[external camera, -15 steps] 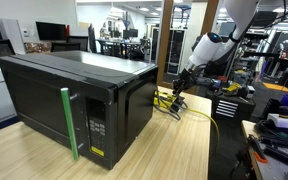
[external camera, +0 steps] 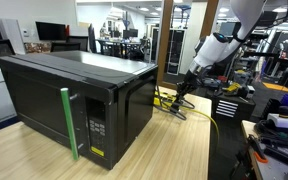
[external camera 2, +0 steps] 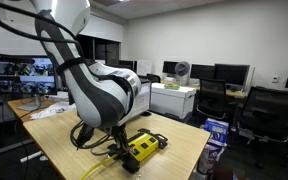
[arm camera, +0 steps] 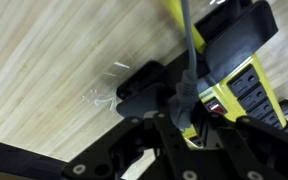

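A grey plug-like cable end (arm camera: 187, 92) sits in the middle of the wrist view, its cable running up out of the frame. My gripper appears shut on it, though the dark fingers blend with the black parts behind. Close beside and beneath lies a yellow power strip (arm camera: 242, 90) with a row of black outlets and dark end pieces. In the second exterior view, the power strip (external camera 2: 149, 141) rests on the wooden table, with my gripper (external camera 2: 130, 160) low at its near end. Whether the plug touches an outlet is hidden.
A large black microwave (external camera: 82, 100) takes up the left of the first exterior view, with a green strip (external camera: 70, 123) along its front. A yellow cord (external camera: 215, 125) trails over the table's edge. The table (external camera: 169, 150) in front of the microwave is clear.
The arm has shifted slightly to the right in the first exterior view, and the gripper stays low by the yellow power strip. The microwave has not moved.
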